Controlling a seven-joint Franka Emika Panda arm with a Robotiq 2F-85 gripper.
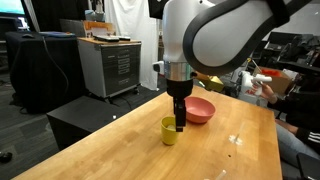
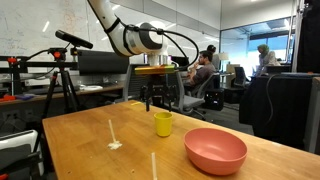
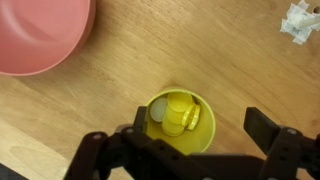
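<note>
A yellow cup stands upright on the wooden table, and in the second exterior view the cup sits just behind a pink bowl. From the wrist, several yellow pieces and a pale round piece show inside the cup's wall. My gripper is open above the cup, its dark fingers spread to either side of the view. Nothing is between them. In the first exterior view a fingertip appears close to the cup's rim; whether it touches cannot be told.
The pink bowl lies close beside the cup. A small white object and a thin white stick lie on the table, apart from the cup. Much of the tabletop is bare.
</note>
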